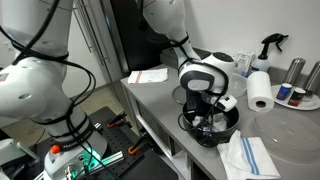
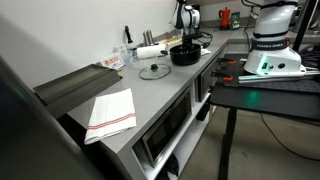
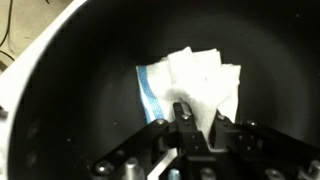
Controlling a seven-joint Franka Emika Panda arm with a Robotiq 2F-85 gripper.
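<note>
A white cloth with a blue stripe (image 3: pixel 155 88) lies bunched inside the black pot (image 3: pixel 90 90) in the wrist view. My gripper is down at it, shut on a fold of the cloth that rises between the fingers. In exterior view 1 the arm reaches into the black pot (image 1: pixel 228 134) and hides much of its inside, including the fingertips. The pot (image 2: pixel 184 55) shows small in exterior view 2, with the white wrist above it.
Another white towel (image 1: pixel 248 158) lies on the counter right of the pot. A clear round lid (image 1: pixel 283 130) lies further right. A paper towel roll (image 1: pixel 260 92) stands behind. Another cloth (image 1: pixel 148 75) lies at left, with open counter nearby.
</note>
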